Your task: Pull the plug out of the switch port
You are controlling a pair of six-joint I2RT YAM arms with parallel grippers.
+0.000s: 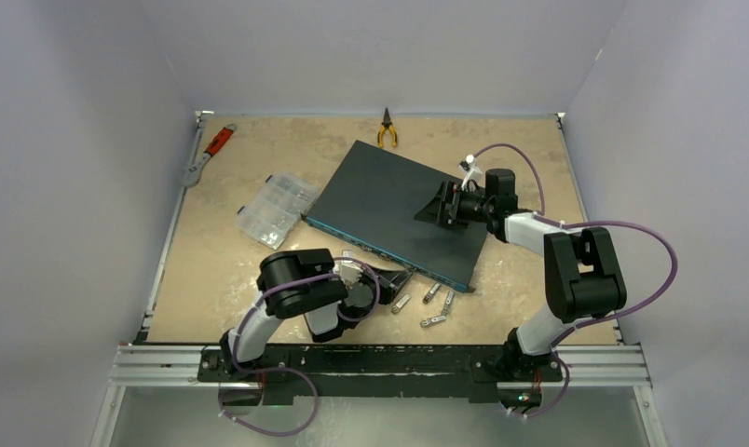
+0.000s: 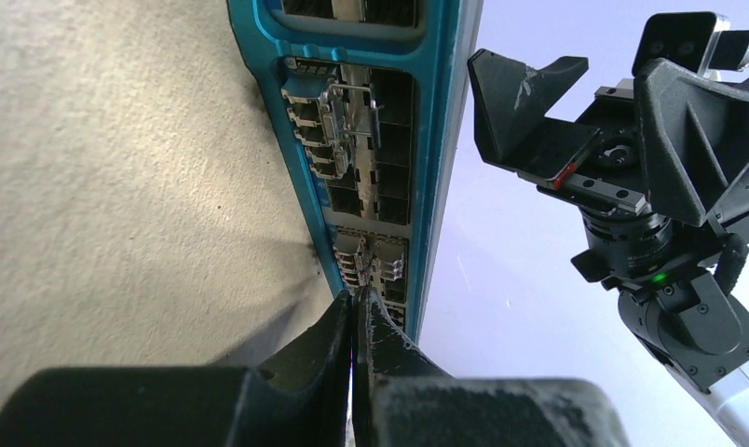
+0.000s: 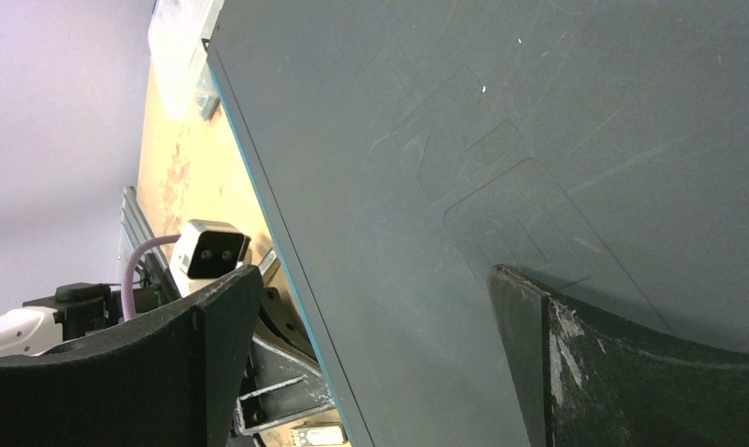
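The dark switch [image 1: 389, 200] lies slanted on the table, its teal front face [image 2: 450, 121] turned toward my left arm. In the left wrist view, a plug with a raised wire bail [image 2: 320, 121] sits in one port. Two more plugs [image 2: 350, 253] show in the ports just beyond my left fingertips. My left gripper is shut, with nothing visible between its fingers; from above, its tip [image 1: 408, 274] is close by the front edge. Over the switch's top panel [image 3: 399, 186], my right gripper stands open and empty.
Several loose plugs [image 1: 433, 321] lie on the table before the switch's right end. A clear divided box [image 1: 276, 210] stands at its left end. Pliers [image 1: 387, 128] and a red-handled tool [image 1: 209, 154] lie farther back.
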